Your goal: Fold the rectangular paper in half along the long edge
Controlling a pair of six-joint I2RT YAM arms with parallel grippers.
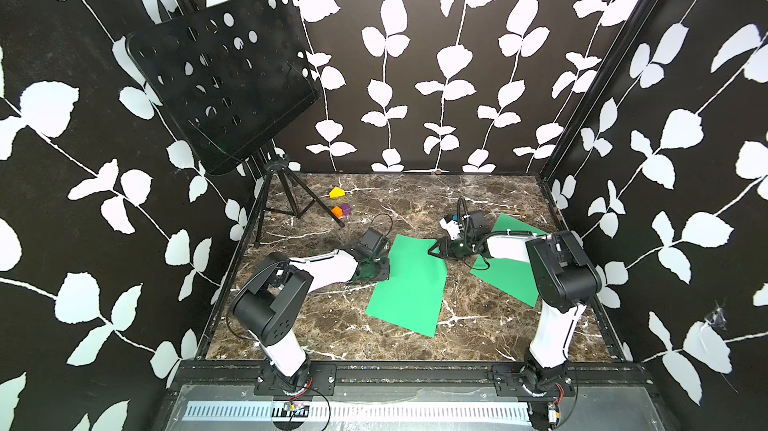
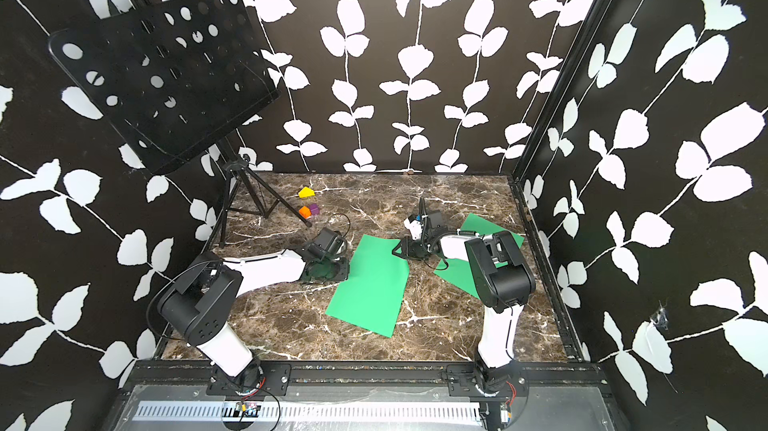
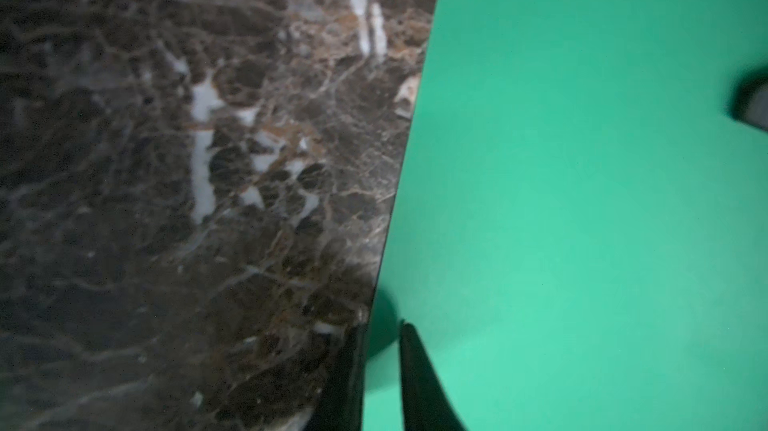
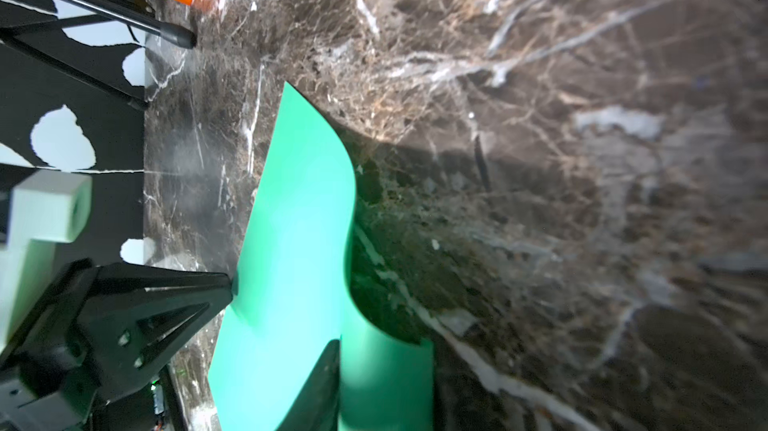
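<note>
A green rectangular paper [image 1: 408, 295] lies slanted on the marble table between both arms. At its left long edge is my left gripper [image 1: 388, 272]; the left wrist view shows the fingers [image 3: 428, 391] slightly apart, with the paper's edge between or just under them. My right gripper [image 1: 433, 250] is at the upper part of the right edge. In the right wrist view its fingers [image 4: 318, 387] stand apart, and the raised, curled edge of the paper [image 4: 300, 191] runs between them. Whether either gripper pinches the paper is unclear.
Another green sheet [image 1: 512, 271] lies under the right arm. A yellow block [image 1: 337, 191], an orange block [image 1: 337, 211] and a purple block [image 1: 346, 209] sit at the back left, near a black stand [image 1: 280, 167]. Bare table lies in front of the paper.
</note>
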